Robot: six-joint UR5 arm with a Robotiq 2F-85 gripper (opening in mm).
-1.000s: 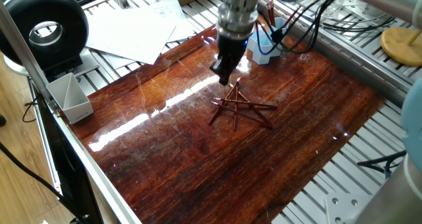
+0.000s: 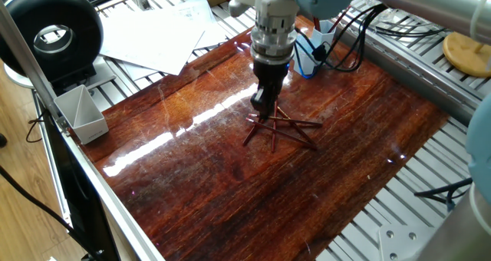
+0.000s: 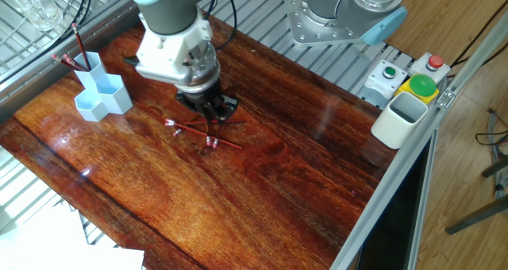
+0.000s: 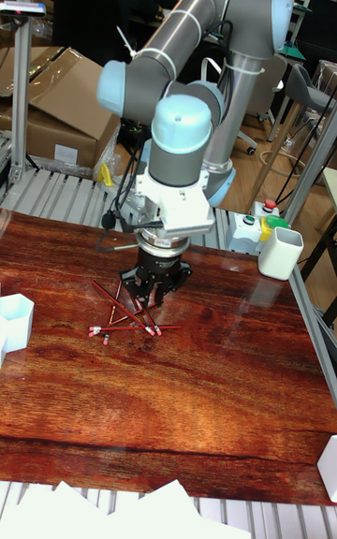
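Observation:
Several dark red pencils lie crossed in a loose pile on the brown wooden board. Their pale ends show at the pile's near side in exterior view 3, where the pencils lie just in front of the arm. My black gripper points down over the pile, its tips very close to the pencils at one side. From exterior view 2, the gripper covers part of the pencils. How far apart the fingers stand, and whether a pencil is between them, is too dark and small to tell.
A white hexagonal holder with a few red pencils upright in one cell stands at the board's edge. A white box and a white cup sit at other edges. Most of the board is bare.
My gripper has come down and slightly right in exterior view 1, from above the pencils to close against them. The pile looks unmoved.

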